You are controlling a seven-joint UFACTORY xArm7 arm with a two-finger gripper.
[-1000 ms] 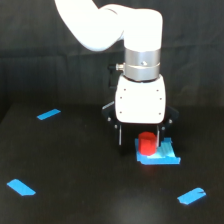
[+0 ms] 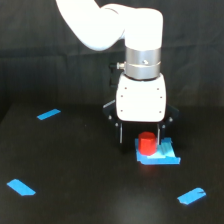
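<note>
A small red cylinder stands upright within a light-blue taped patch on the dark table, right of centre. My white gripper points straight down just at the cylinder. The fingers are spread wide, with one dark finger well left of the cylinder and the other near its right side. Whether the cylinder lies between the fingers or slightly in front of them cannot be made out.
Blue tape strips mark the black table: one at the back left, one at the front left, one at the front right. The table's left and front are clear. A dark curtain hangs behind.
</note>
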